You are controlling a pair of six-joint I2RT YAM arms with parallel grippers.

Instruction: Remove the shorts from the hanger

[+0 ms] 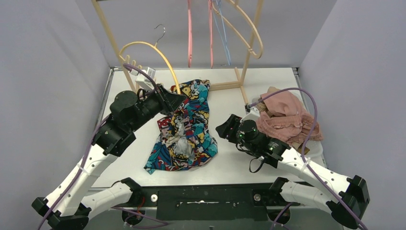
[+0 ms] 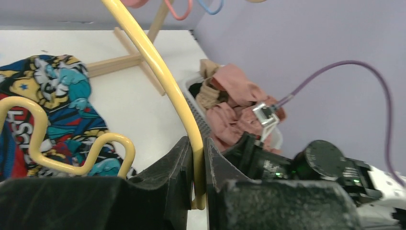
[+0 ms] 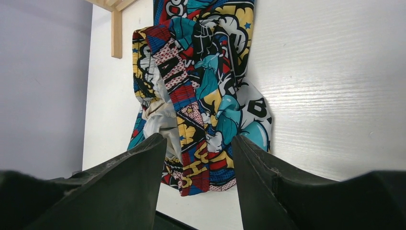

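Colourful comic-print shorts [image 1: 186,132] lie crumpled on the white table, apart from the yellow hanger [image 1: 163,55]. My left gripper [image 1: 179,98] is shut on one end of that hanger, above the shorts' far part. In the left wrist view the hanger's yellow rod [image 2: 167,81] runs down between the black fingers, and its wavy lower bar curls at the left. My right gripper [image 1: 222,127] is to the right of the shorts with empty fingers. In the right wrist view its two fingers [image 3: 129,177] stand apart, with the shorts [image 3: 191,115] beyond them.
At the right a white basket [image 1: 313,148] holds pink clothes [image 1: 287,115]. A wooden rack [image 1: 225,86] stands at the back, with pink and blue hangers [image 1: 210,33] and a wooden hanger on it. Bare table lies between shorts and basket.
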